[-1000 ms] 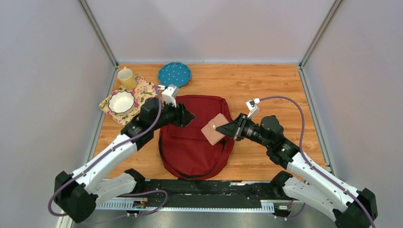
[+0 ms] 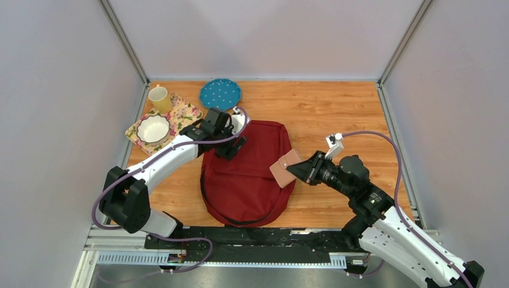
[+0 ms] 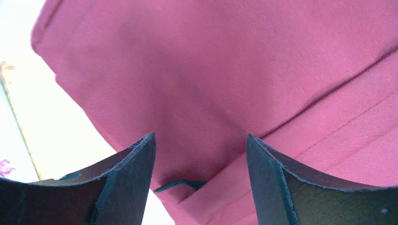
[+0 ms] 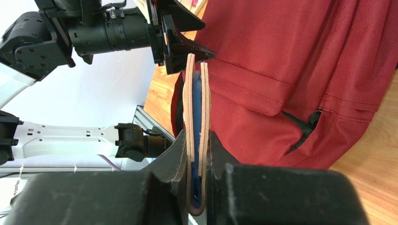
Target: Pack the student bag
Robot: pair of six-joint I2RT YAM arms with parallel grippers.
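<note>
The red bag point(image 2: 249, 186) lies flat on the wooden table, its pocket and a dark opening showing in the right wrist view. Over its upper left part my left gripper point(image 2: 231, 150) points down, open, with only red cloth point(image 3: 197, 70) of the bag beneath its fingers. A pinkish-tan notebook or wallet point(image 2: 284, 168) with a small clasp is held above the bag's right edge; my right gripper is shut on it. Seen edge-on in the right wrist view, the tan item point(image 4: 188, 112) has two covers with something blue between them.
At the back left, a floral tray point(image 2: 183, 114) bears a yellow cup point(image 2: 159, 98) and a white scalloped bowl point(image 2: 153, 129). A blue dotted plate point(image 2: 220, 94) lies behind the bag. The table's right and back right are clear.
My left gripper has turned and sunk to point down over the bag's upper left part. The right gripper, carrying the tan item, has shifted a little to the right.
</note>
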